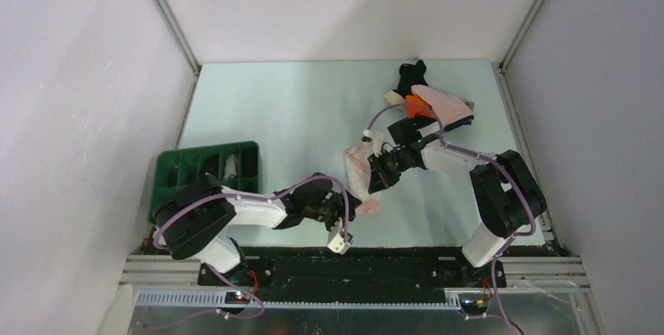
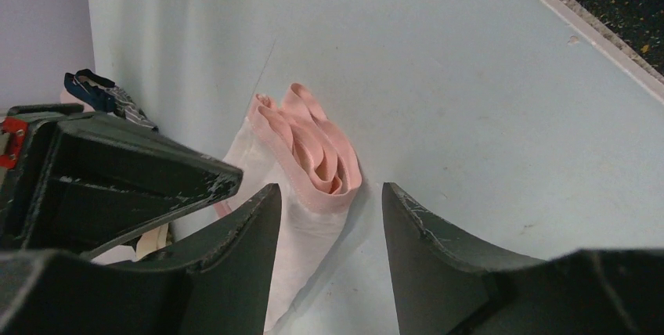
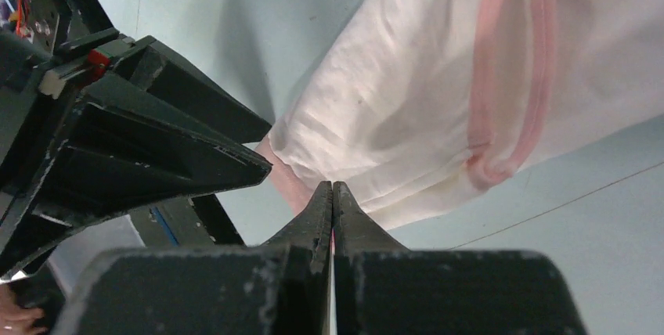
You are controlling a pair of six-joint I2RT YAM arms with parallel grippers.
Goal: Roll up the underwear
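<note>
The underwear [image 1: 358, 167], white with pink bands, lies folded into a long strip near the table's middle. Its layered pink waistband end [image 2: 321, 151] faces up in the left wrist view. My left gripper stands open at this end; one finger [image 2: 262, 229] overlaps the cloth in view, the other lies over bare table. Whether either touches it I cannot tell. My right gripper is shut, its tips over the fabric's near edge, with nothing clearly showing between them. Both grippers are close together, the left gripper showing beside the right.
A green divided bin [image 1: 207, 147] with a few items stands at the left, partly behind the left arm. Several clothes [image 1: 442, 104] are piled at the back right. The table's back left is clear.
</note>
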